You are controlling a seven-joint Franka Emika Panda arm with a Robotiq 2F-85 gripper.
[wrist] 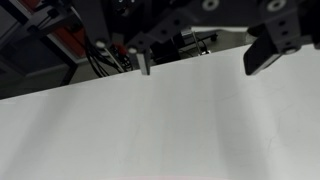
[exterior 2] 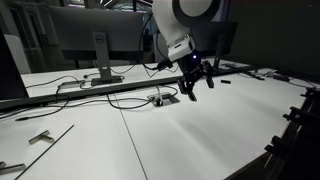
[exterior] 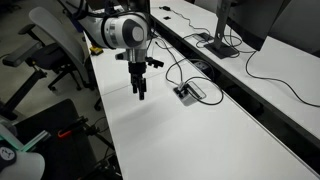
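Observation:
My gripper stands open over the white table (wrist: 170,120), its two fingers well apart with nothing between them. In exterior view 1 the gripper (exterior: 137,92) hangs near the left edge of the table, fingertips pointing down. Exterior view 2 has the gripper (exterior 2: 200,86) above bare tabletop; how much space lies between fingertips and surface I cannot tell. A small grey and black device with cables (exterior: 188,93) lies apart from the gripper, toward the monitors.
A black cable (exterior: 262,78) runs along the back by the monitor (exterior: 255,18). A long thin rod (exterior 2: 48,148) and a small metallic piece (exterior 2: 42,137) lie on the table in exterior view 2. An office chair (exterior: 50,50) stands beyond the edge. Much of the tabletop is clear.

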